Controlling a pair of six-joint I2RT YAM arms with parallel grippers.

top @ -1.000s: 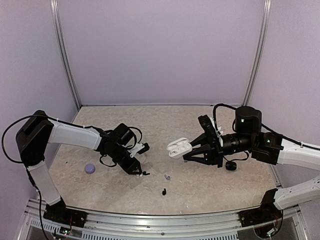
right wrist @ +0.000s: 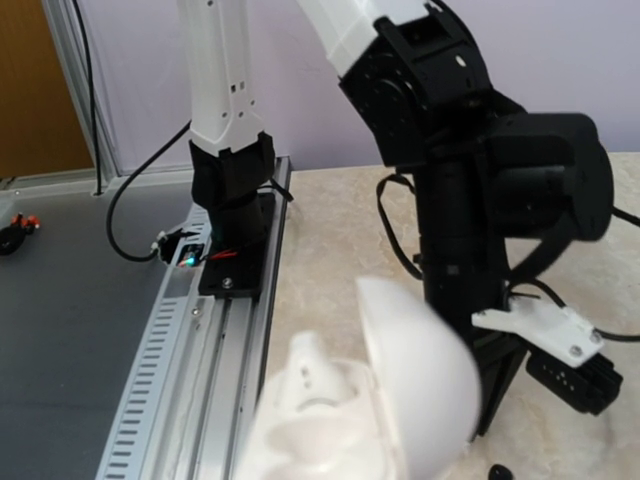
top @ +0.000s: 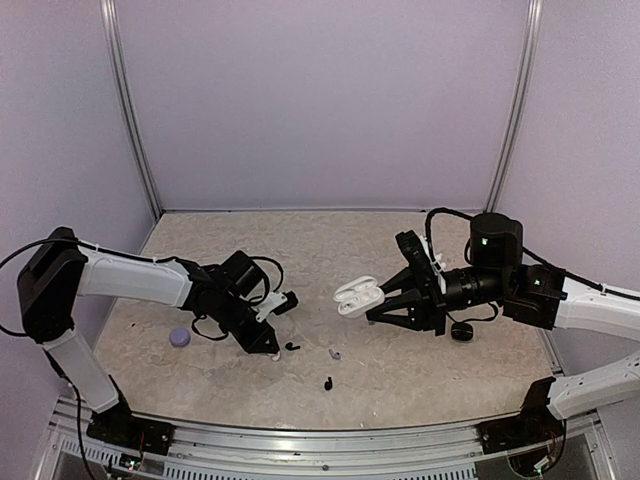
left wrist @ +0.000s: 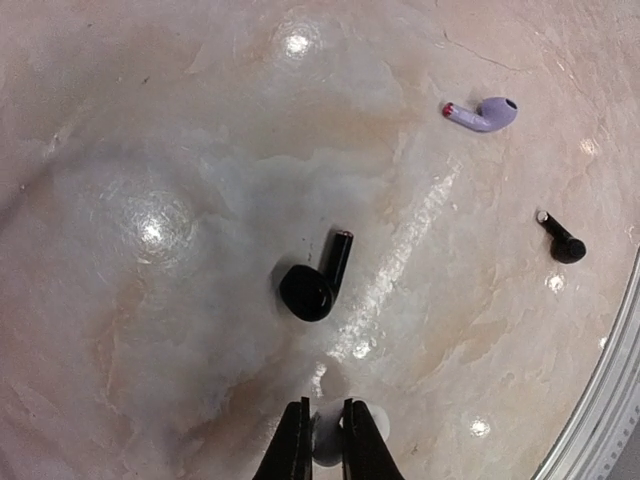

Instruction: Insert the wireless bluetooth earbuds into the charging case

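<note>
In the top view the open white charging case (top: pixel 358 297) is held off the table, with my right gripper (top: pixel 383 301) shut on it. A white earbud (right wrist: pixel 312 372) sits in one slot of the case, and the slot beside it looks empty. Over the left half of the table, my left gripper points down at the surface. Another white earbud (left wrist: pixel 326 450) shows between its narrow black fingers, partly hidden by them. A gap stands between the fingers; whether they press on the earbud cannot be seen.
A black earbud (left wrist: pixel 307 292) lies close by the left gripper. A purple earbud (left wrist: pixel 494 114) and a second black one (left wrist: pixel 567 248) lie farther off. A purple case (top: pixel 179 337) stands at the left, a black case (top: pixel 462 331) near the right arm. The back of the table is clear.
My left gripper has shifted a little left and toward the front, away from the nearby black earbud, which now shows clear of it. The right arm and the case have stayed put.
</note>
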